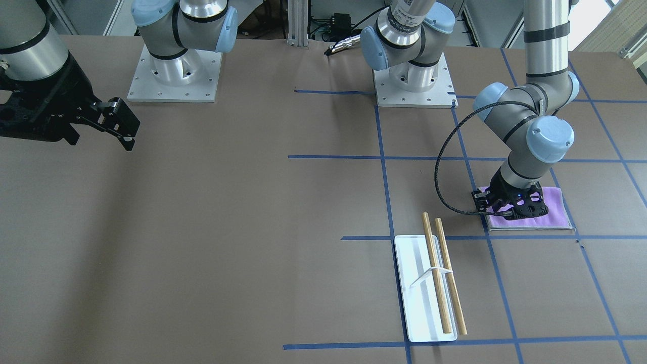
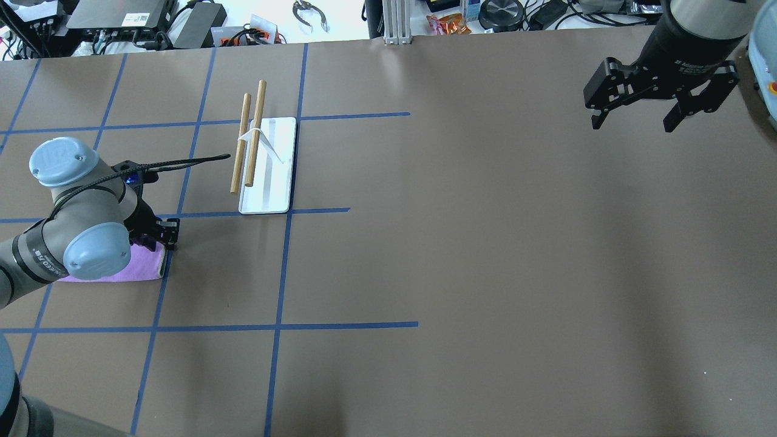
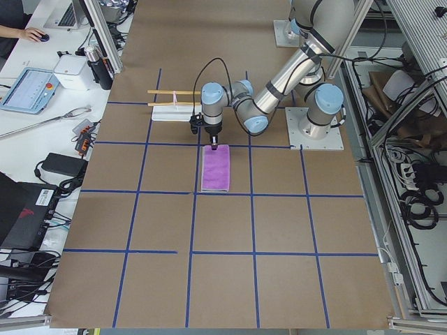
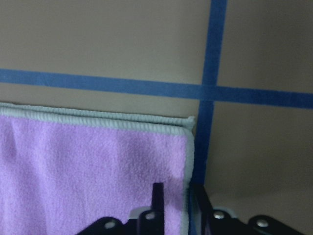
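Note:
A folded purple towel with pale edging (image 1: 546, 215) lies on the taped table grid, shown from above in the left view (image 3: 215, 171) and partly under the arm in the top view (image 2: 131, 269). My gripper is low over one edge of it. In the wrist view its two black fingers straddle the edge near a corner, one over the purple cloth and one just outside it, with a gap between them; whether they pinch any cloth I cannot tell.
A white tray (image 1: 412, 303) with two wooden sticks (image 1: 441, 303) lies near the towel. A second arm's black end (image 2: 663, 87) hangs at the far side. Much of the table between is bare.

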